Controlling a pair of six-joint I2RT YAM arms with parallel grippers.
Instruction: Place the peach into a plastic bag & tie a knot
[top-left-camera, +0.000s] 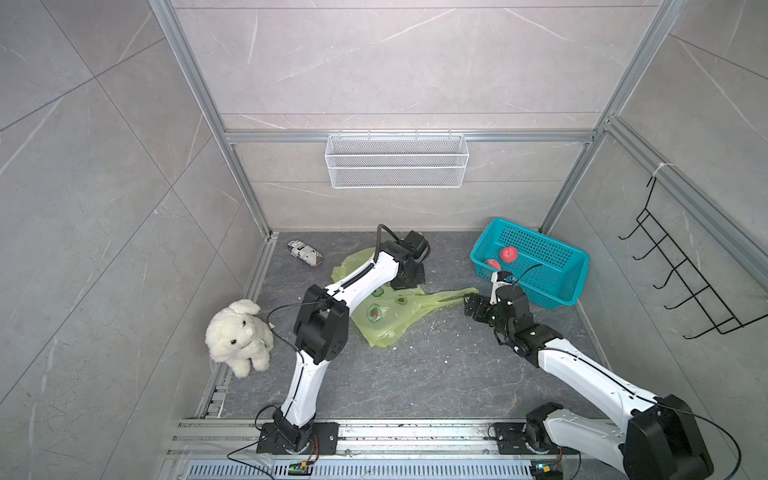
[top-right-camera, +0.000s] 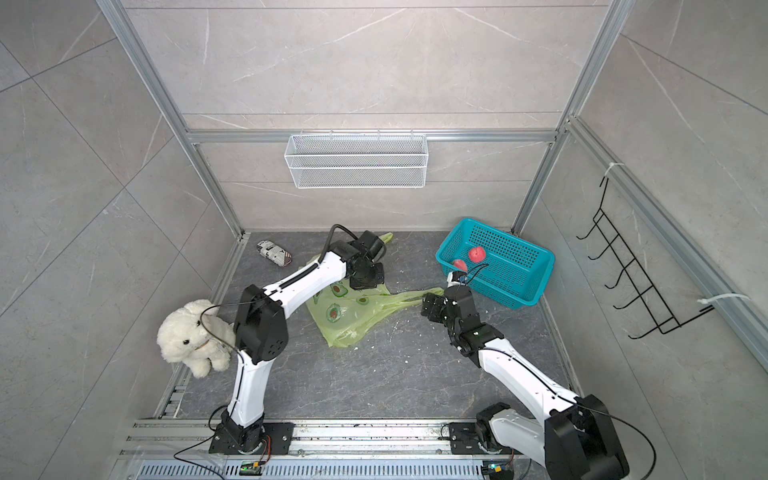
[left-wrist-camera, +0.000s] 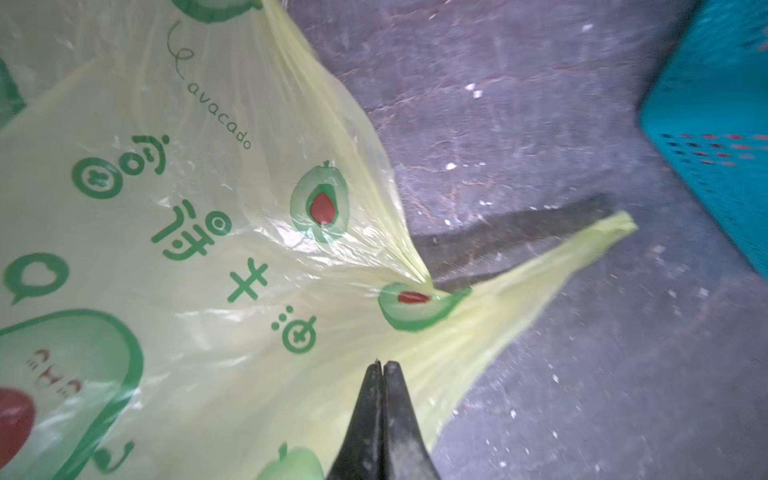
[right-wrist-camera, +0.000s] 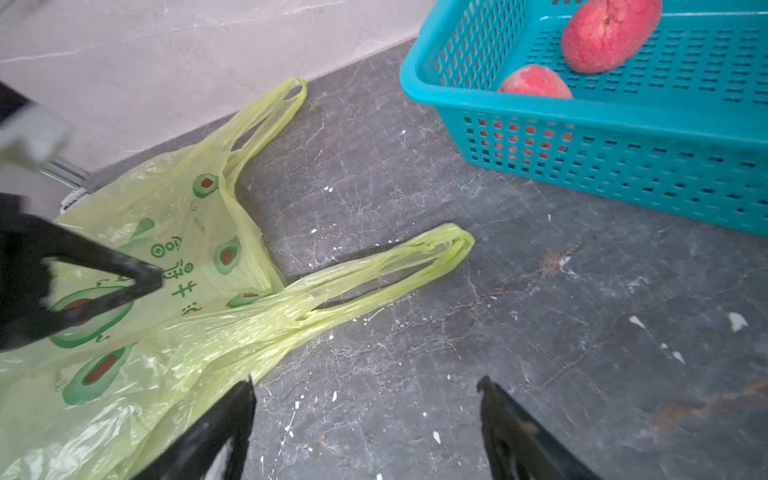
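A thin yellow-green plastic bag (top-left-camera: 389, 329) with avocado prints lies spread on the grey floor. One handle loop (right-wrist-camera: 392, 276) stretches toward the basket, while another rises at the bag's far side. My left gripper is shut over the bag, its fingertips together with no film visible between them. The arm hides part of the bag from above. My right gripper stands open and empty, its fingers to either side of bare floor near the handle loop. Two pinkish-red peaches, a whole one (right-wrist-camera: 612, 36) and a partly hidden one (right-wrist-camera: 537, 81), rest in the teal basket.
The teal basket (top-left-camera: 560, 272) stands at the back right, close to my right arm. A white plush dog (top-left-camera: 238, 340) sits at the left, and a small patterned object (top-left-camera: 305, 253) lies at the back left. The front floor is clear.
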